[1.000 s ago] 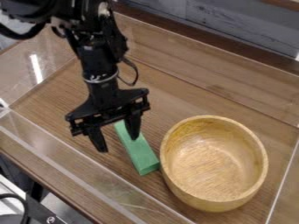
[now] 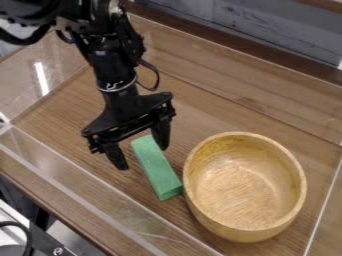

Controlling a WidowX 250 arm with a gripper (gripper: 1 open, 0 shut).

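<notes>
My black gripper [image 2: 138,145] stands open, its two fingers reaching down on either side of the top end of a green block [image 2: 159,172]. The block lies flat on the wooden table, pointing toward the front. Just right of it sits a large cream bowl [image 2: 245,195], empty, very close to the block's lower end.
The wooden table [image 2: 227,90] is clear behind the bowl and to the left. A grey wall [image 2: 267,30] runs along the back. A clear strip crosses the front left edge, and a dark cable shows at the bottom left corner.
The gripper has moved slightly up and back, away from the front of the table, staying open. The block and bowl look unmoved.
</notes>
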